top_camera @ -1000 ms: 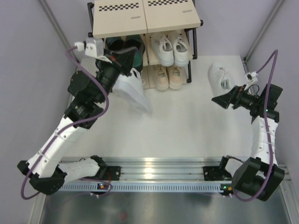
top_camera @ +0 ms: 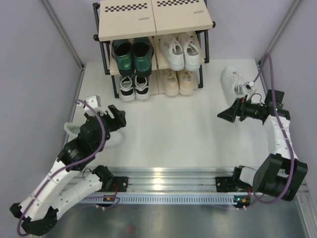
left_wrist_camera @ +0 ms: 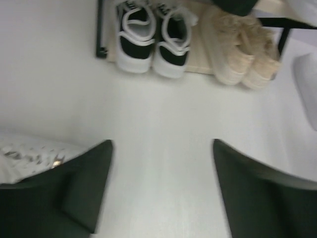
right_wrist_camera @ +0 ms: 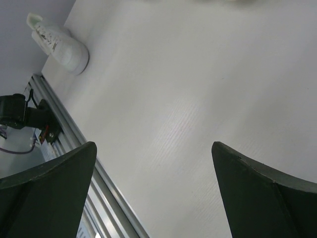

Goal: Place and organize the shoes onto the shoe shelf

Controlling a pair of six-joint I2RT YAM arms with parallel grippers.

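Note:
My left gripper (top_camera: 116,116) hovers open over the left of the board, above a white shoe (top_camera: 72,128) partly hidden by the arm; that shoe shows blurred at the lower left of the left wrist view (left_wrist_camera: 34,157). My right gripper (top_camera: 231,113) stands open, empty, in front of another white shoe (top_camera: 232,82). The shelf holds green shoes (top_camera: 142,57) and white sneakers (top_camera: 191,53) on the middle tier, black-and-white sneakers (top_camera: 127,88) and cream shoes (top_camera: 171,84) on the lower.
The shelf's top boards (top_camera: 126,25) are bare. The middle of the white board (top_camera: 173,134) is clear, with metal rails (top_camera: 173,172) along its front edge and walls at both sides.
My left arm has moved down and left, away from the shelf, uncovering the green and black-and-white shoes. My right arm has shifted slightly down and to the left from its earlier position.

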